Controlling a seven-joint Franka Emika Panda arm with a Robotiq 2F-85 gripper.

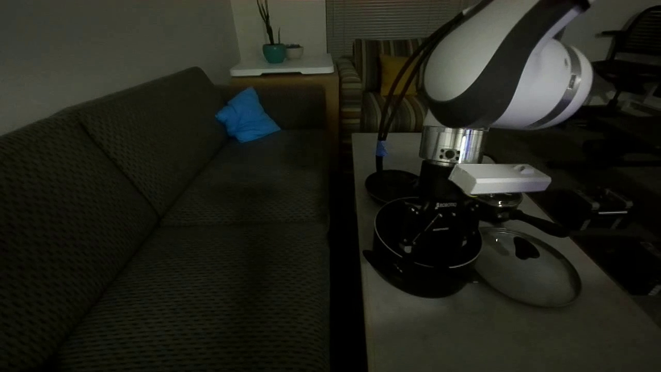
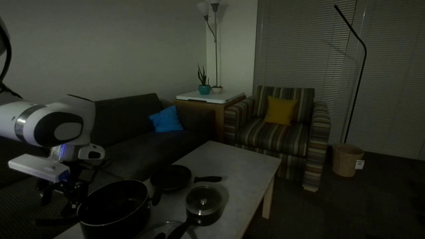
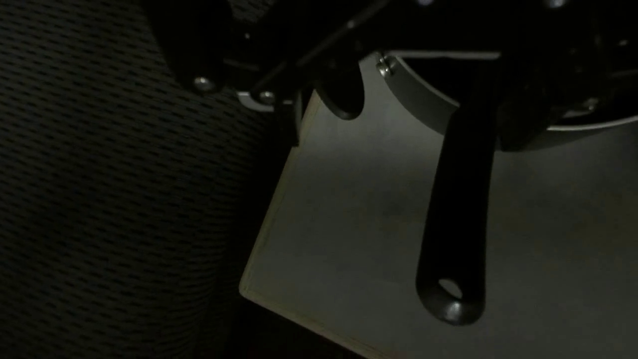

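My gripper (image 1: pixel 437 238) stands open, in front of the large black pot (image 1: pixel 427 282) in exterior view 1. Exterior view 2 puts the gripper (image 2: pixel 59 202) at the left side of the pot (image 2: pixel 115 223), close to its rim. In the wrist view, the pot's long black handle (image 3: pixel 455 227) runs below the gripper, much nearer the right finger than the left. Whether a finger touches the handle or rim, I cannot tell. A short dark handle (image 3: pixel 345 92) shows near the left finger. The pot's inside is mostly hidden by the gripper in exterior view 1.
On the table (image 1: pixel 446 341) lie a glass lid (image 1: pixel 533 279) right of the pot, a small lidded saucepan (image 2: pixel 204 203) and a frying pan (image 2: pixel 172 178). A grey sofa (image 1: pixel 248 273) runs along the table's left side.
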